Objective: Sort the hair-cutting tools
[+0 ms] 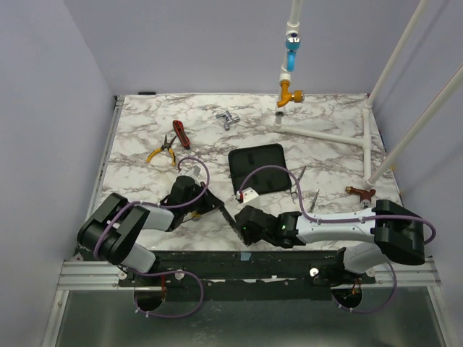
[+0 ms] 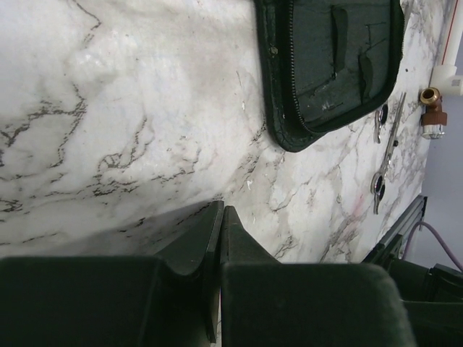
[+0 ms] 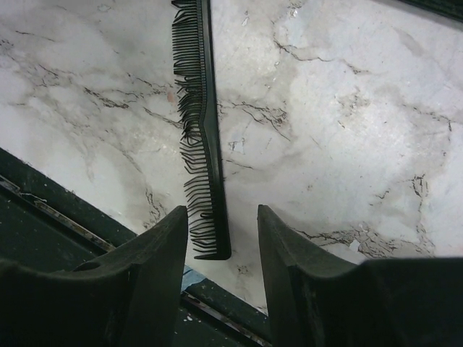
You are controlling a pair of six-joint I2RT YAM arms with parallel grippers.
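A black comb [image 3: 210, 137] lies flat on the marble table, its near end between the parted fingers of my right gripper, which stands open and does not touch its sides visibly. In the left wrist view the fingertips of my left gripper are pressed together with nothing between them, and the comb is out of sight there. From above, the comb [image 1: 230, 219] runs between the two grippers, its far end by the left one. The black zip case [image 1: 237, 179] lies open behind them. Scissors [image 2: 389, 148] rest to the case's right.
Pliers [image 1: 163, 150], a red utility knife [image 1: 181, 134] and a metal tap piece [image 1: 227, 119] lie at the back left. White pipes [image 1: 322, 135] and a brass fitting [image 1: 360, 194] stand on the right. Marble is bare between case and comb.
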